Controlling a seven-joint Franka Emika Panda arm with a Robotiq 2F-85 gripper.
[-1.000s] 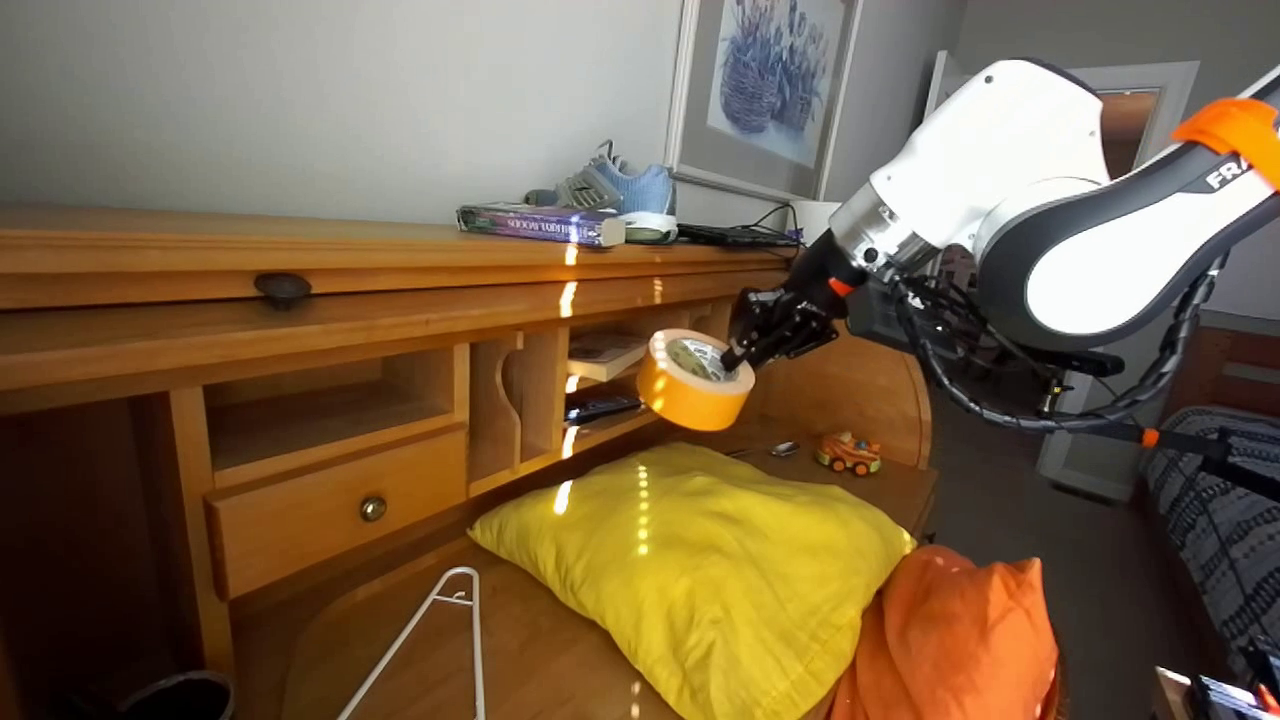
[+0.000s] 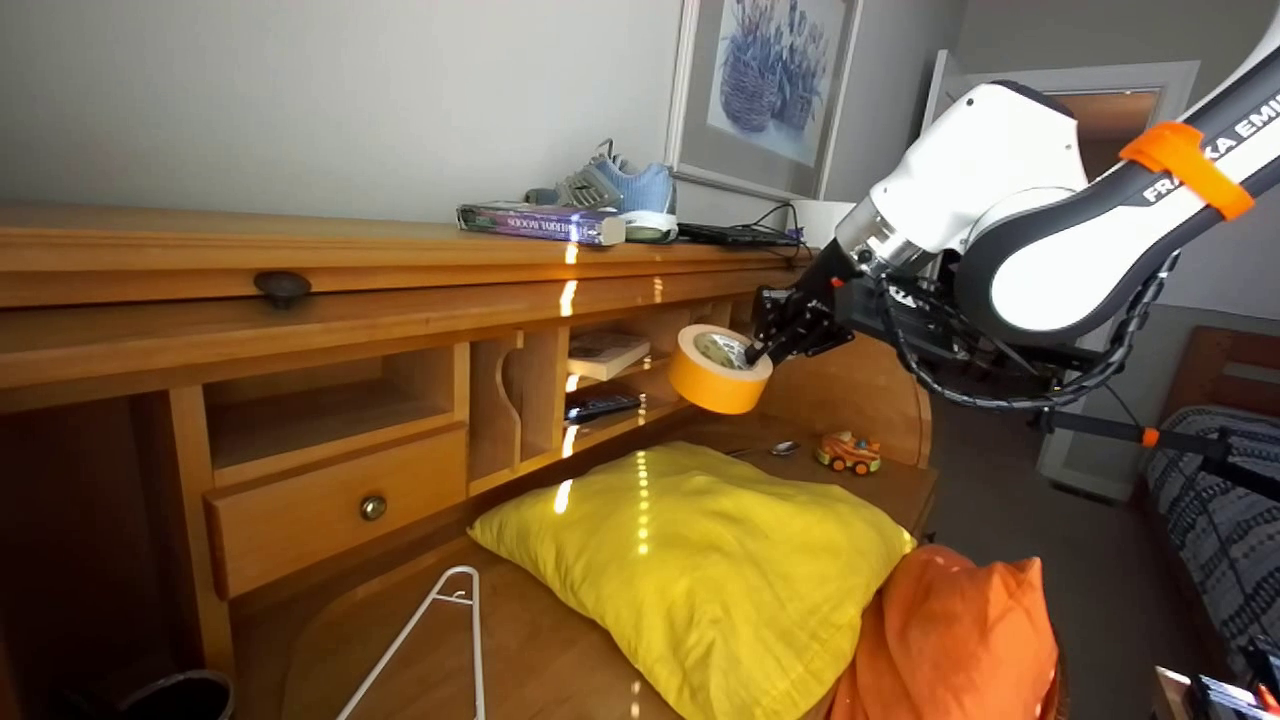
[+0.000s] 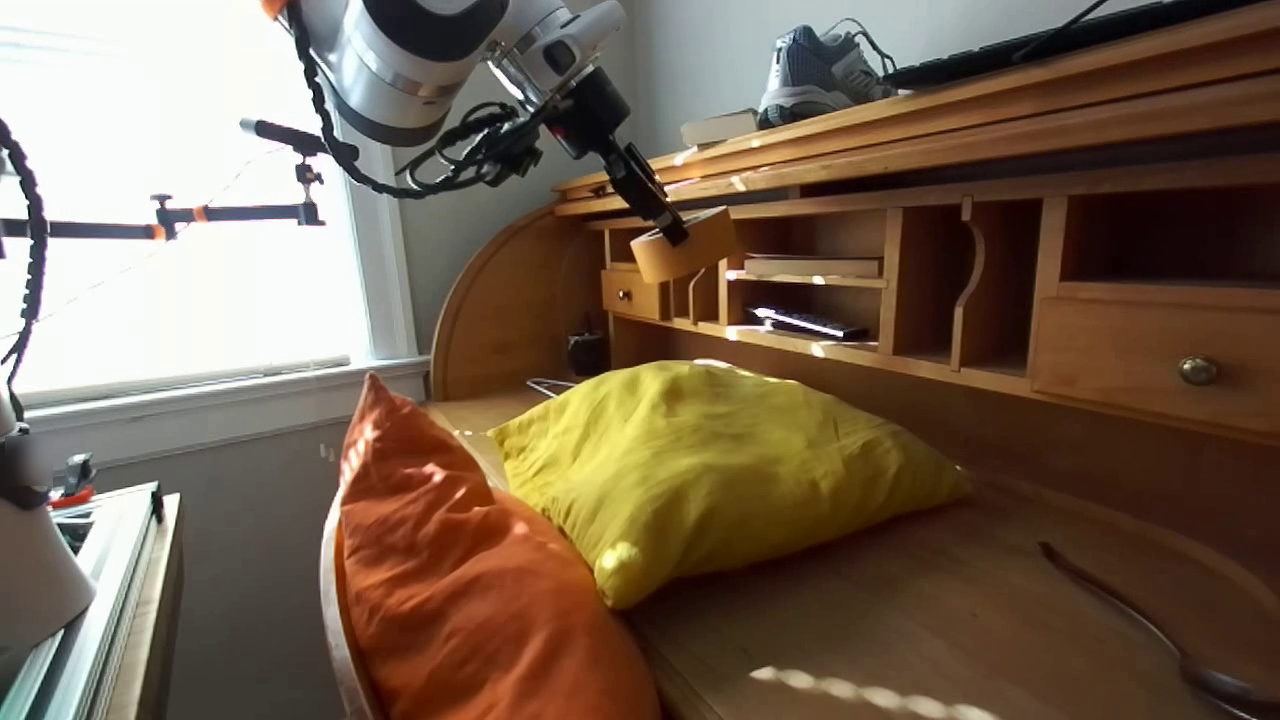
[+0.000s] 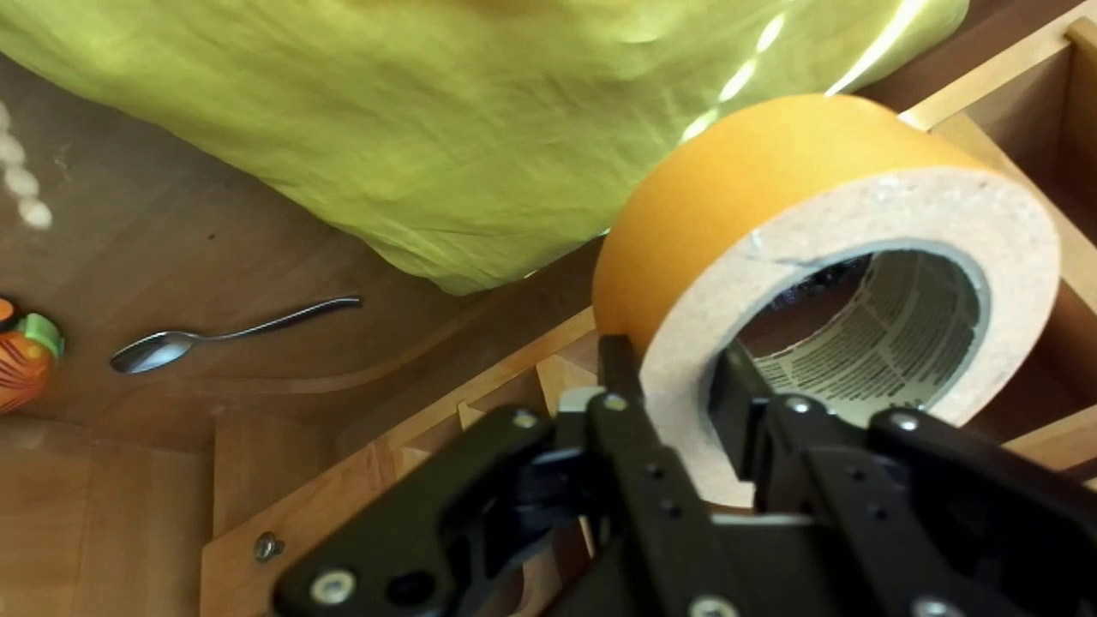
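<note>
A wide roll of orange-yellow tape [image 4: 782, 175] is pinched by my gripper, which is shut on one side of its ring. One finger [image 4: 738, 396] reaches into the hollow core, and the other lies against the outer face. In exterior view 1 the tape roll [image 2: 720, 382] hangs tilted in the air, above the far part of the yellow pillow [image 2: 696, 540] and in front of the desk's cubbyholes. Exterior view 2 has the gripper [image 3: 675, 228] over the same pillow, with the roll's orange side [image 3: 666, 258] facing out.
An orange pillow [image 2: 960, 630] lies at the desk's front edge. A toy car [image 2: 848, 452], a spoon [image 4: 236, 334] and a white hanger [image 2: 470, 624] rest on the desktop. Shelves hold a book [image 2: 606, 354] and a dark remote-like item [image 2: 600, 406]. A shoe [image 2: 636, 192] stands on top.
The arm has carried the tape roll a little to the right and slightly up in exterior view 1. The gripper keeps its hold, and the pillows and desk items stay put.
</note>
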